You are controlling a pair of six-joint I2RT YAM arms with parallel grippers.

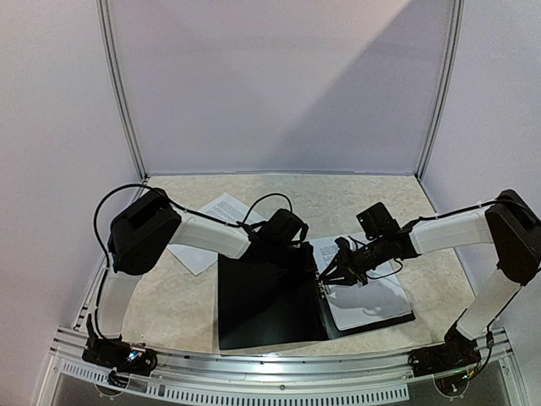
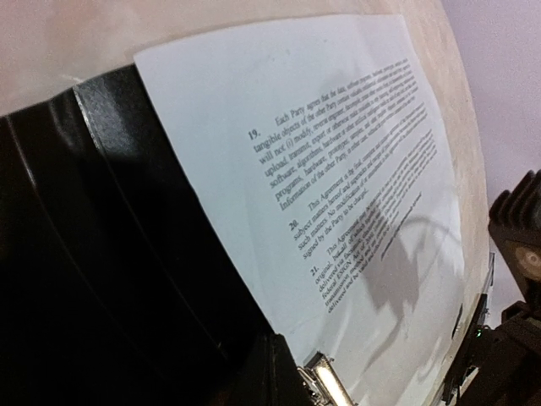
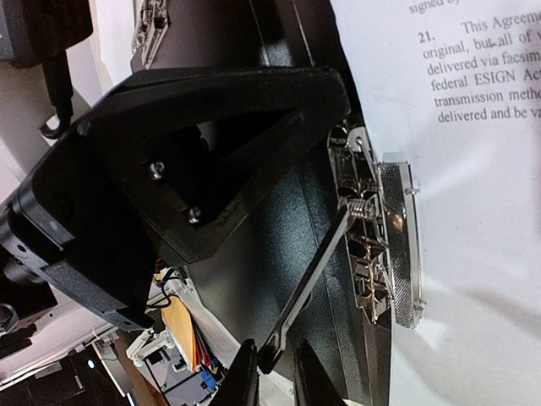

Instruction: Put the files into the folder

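Observation:
The black folder (image 1: 262,313) lies open. On its right half rest printed sheets (image 1: 368,300), whose text fills much of the left wrist view. A metal clip mechanism (image 3: 372,245) runs along the spine, with a silver lever (image 3: 308,271) standing out from it. My left gripper (image 1: 300,266) is over the folder's upper middle, at the sheets' edge; its tips (image 2: 269,364) show shut beside the clip. My right gripper is just at the end of the lever, its fingertips slightly apart; whether it holds the lever is unclear.
Another printed sheet (image 1: 203,254) lies behind the left arm, partly hidden. Bare tabletop (image 1: 355,199) shows at the back and along both sides. Walls enclose the table.

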